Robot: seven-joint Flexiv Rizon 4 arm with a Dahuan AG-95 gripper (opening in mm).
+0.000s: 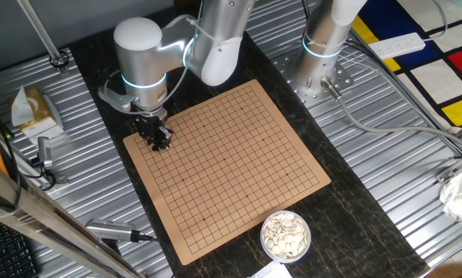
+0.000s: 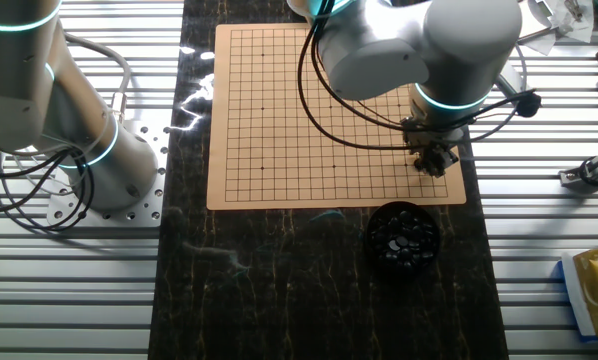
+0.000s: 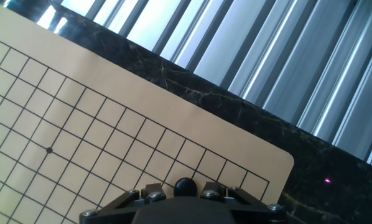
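Note:
A single black stone (image 3: 185, 186) shows in the wrist view near one corner of the tan grid board (image 3: 150, 113). My gripper has a finger on each side of it, with board visible between the stone and the fingers, so it looks open around the stone. Whether the stone rests on the board is hard to judge. From outside, the gripper (image 1: 161, 142) is low over the board's corner region (image 1: 229, 179), and the stone is hidden there. The second exterior view has the gripper (image 2: 435, 160) near the board's edge.
A bowl of white stones (image 1: 286, 236) stands beside the board, and a black bowl of black stones (image 2: 402, 240) lies off its opposite edge. Elsewhere the board's grid is bare where visible. A tissue box (image 1: 36, 113) sits on the slatted metal table, away from the board.

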